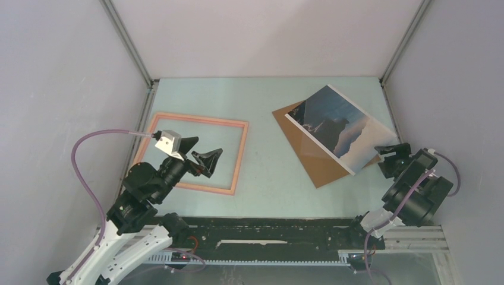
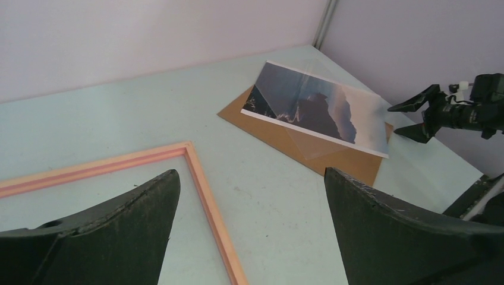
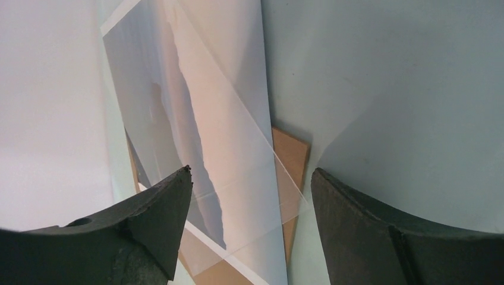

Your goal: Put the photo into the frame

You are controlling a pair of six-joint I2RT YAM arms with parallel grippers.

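The photo (image 1: pixel 333 126), a dark rock against a pale sky with a white border, lies at an angle on a brown backing board (image 1: pixel 310 160) at the right of the table. A clear sheet (image 3: pixel 238 178) shows with them, its edges crossing the photo and board. On the left lies the empty wooden frame (image 1: pixel 239 155). Above it hangs my left gripper, open and holding nothing. My right gripper is at the photo's right end, low by the table, its fingers apart with the photo and board corner visible between them.
White walls enclose the table on the left, back and right; the right wall (image 1: pixel 451 89) stands close to my right arm. Bare table (image 1: pixel 267 172) lies between frame and board. A dark strip (image 1: pixel 267 228) runs along the front.
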